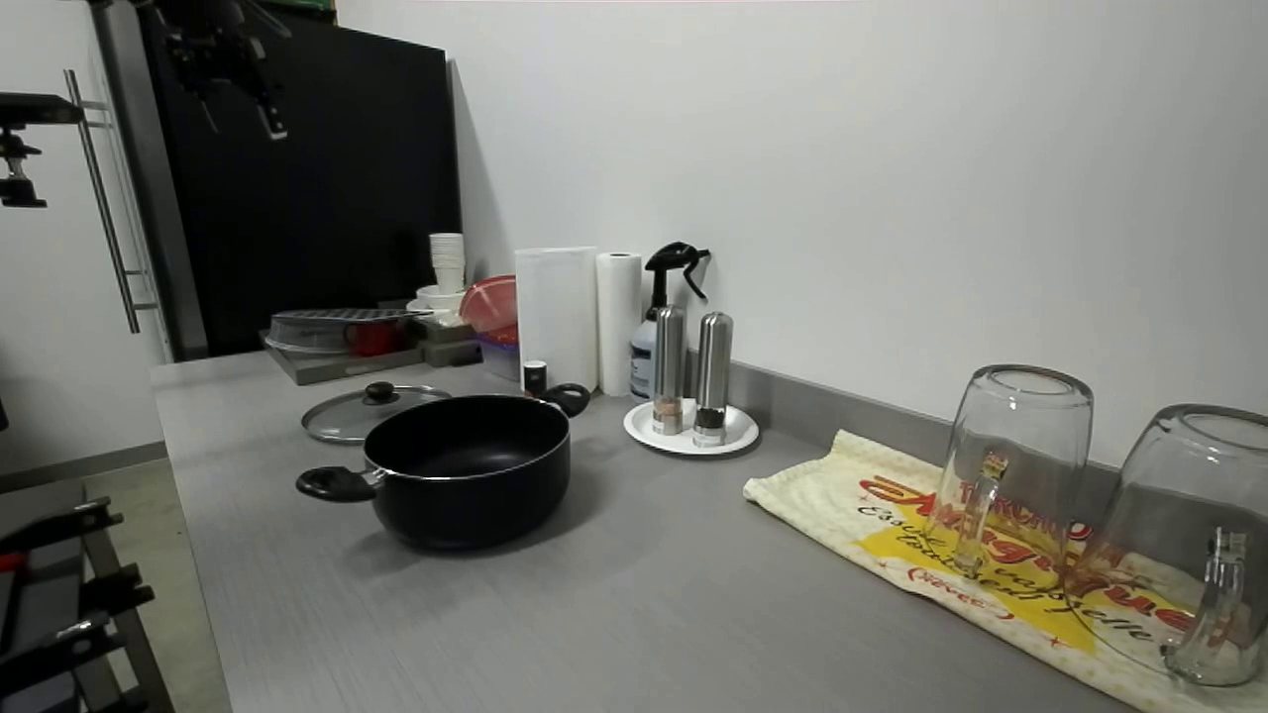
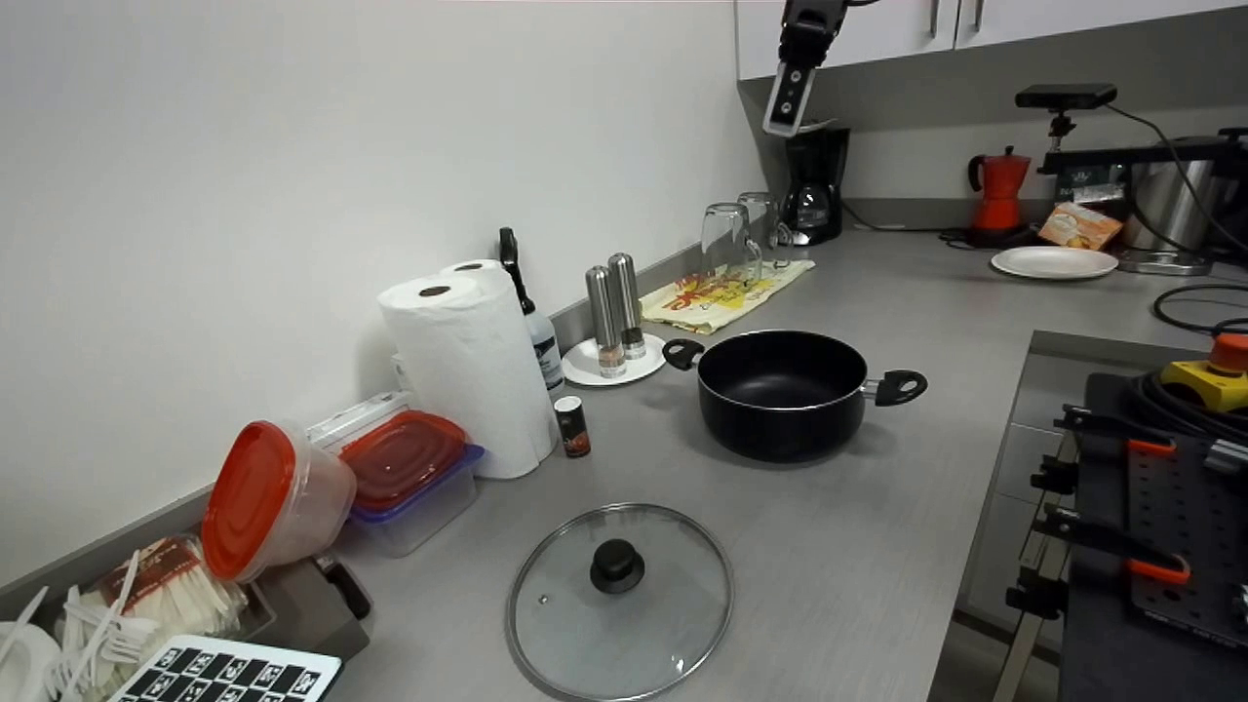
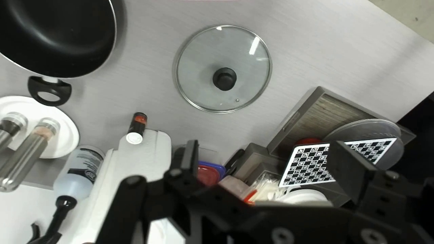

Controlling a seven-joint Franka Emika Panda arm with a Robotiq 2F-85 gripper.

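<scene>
High above the counter hangs my gripper, its fingers spread wide and the gap between them empty. Seen from exterior view 2, one finger (image 2: 790, 100) shows against the wall, well above every object. A black two-handled pot (image 2: 781, 404) stands uncovered on the counter, its visible inside bare. Its glass lid (image 3: 203, 77) with a round black knob (image 3: 224, 79) lies flat on the counter, apart from the pot. In the wrist view the lid is at top centre, out beyond the fingertips, and part of the pot (image 3: 57, 40) shows at upper left.
Two metal mills on a white plate (image 1: 737, 435), a small spice jar (image 2: 572, 426), paper towel rolls (image 2: 468, 363) and a spray bottle (image 1: 643, 356) line the wall. Glass mugs (image 1: 1010, 463) stand on a cloth (image 1: 820, 499). Counter in front of the pot is clear.
</scene>
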